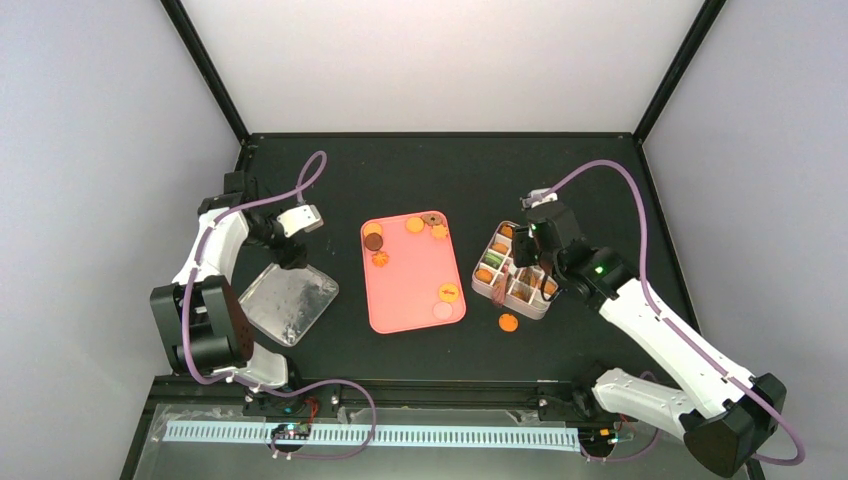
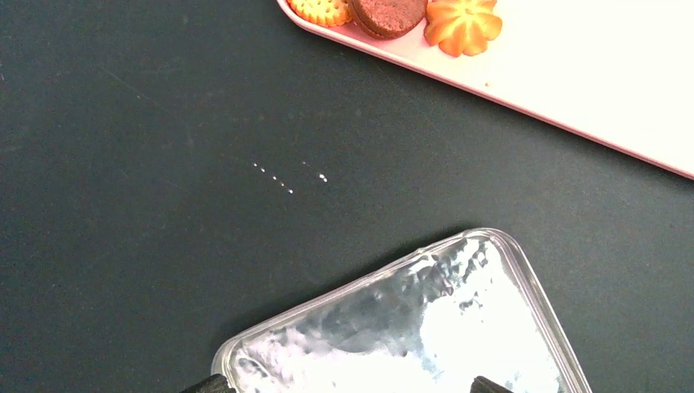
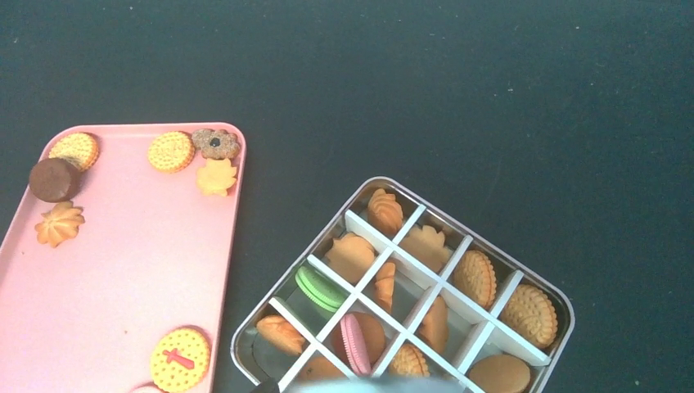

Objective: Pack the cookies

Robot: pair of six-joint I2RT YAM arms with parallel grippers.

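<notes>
A divided tin (image 3: 565, 327) holds assorted cookies, including a green one (image 3: 317, 288) and a pink one (image 3: 356, 344). My right gripper (image 1: 520, 270) is over it; only slivers show at the bottom of the right wrist view, so its fingers are unclear. The pink tray (image 3: 123, 270) holds several cookies along its edges, among them a chocolate round (image 3: 54, 180) and a round with a red mark (image 3: 180, 360). My left gripper is open above the metal lid (image 2: 491, 311), its fingertips barely visible at the frame's bottom edge.
A loose orange cookie (image 1: 508, 323) lies in front of the tin. The back of the dark table (image 1: 420, 170) is clear. The lid lies left of the pink tray.
</notes>
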